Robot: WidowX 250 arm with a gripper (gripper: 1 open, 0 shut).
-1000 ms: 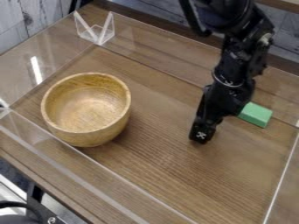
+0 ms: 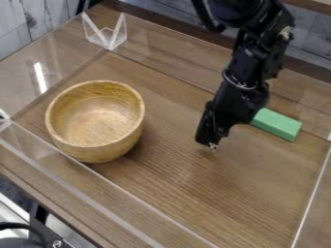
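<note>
The black arm reaches down from the back of the table to the middle, where its gripper (image 2: 210, 139) hangs low over the wood, shut, with no object visible between its fingers. A tan wooden bowl (image 2: 93, 120) sits to the left, apart from the gripper. A green block (image 2: 281, 126) lies to the right, partly behind the arm.
A small clear wire-like stand or holder (image 2: 107, 29) is at the back left. The wooden table (image 2: 181, 199) is bare in the front middle and right. Its edges show at left and back.
The gripper has moved a little to the left, still low over the table. The bowl and green block look unmoved.
</note>
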